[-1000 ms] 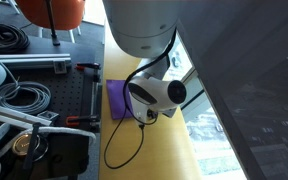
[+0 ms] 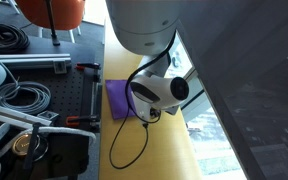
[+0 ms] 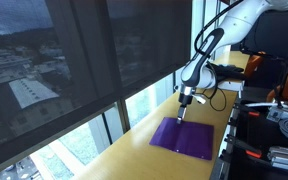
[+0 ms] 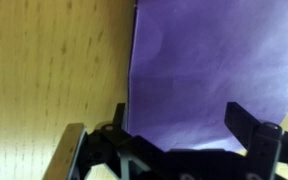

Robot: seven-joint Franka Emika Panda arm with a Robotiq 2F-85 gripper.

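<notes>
A purple cloth lies flat on the wooden table in exterior view 2. One straight edge of the cloth runs between the two finger sides in the wrist view, with bare wood to its left. My gripper is open above the cloth, its dark fingers wide apart and nothing between them. In exterior view 2 the gripper hangs over the cloth's far part. From exterior view 1 the arm hides the fingertips, and only a strip of the purple cloth shows.
The table is bare to the left of the cloth. A dark cart with coiled cable stands along the table's edge. A loose black cable hangs from the arm over the wood. A large grey screen rises beside the table.
Over the last second the arm has shifted slightly in exterior view 1, and its hanging cable has swung a little to the right. The cloth looks unmoved.
</notes>
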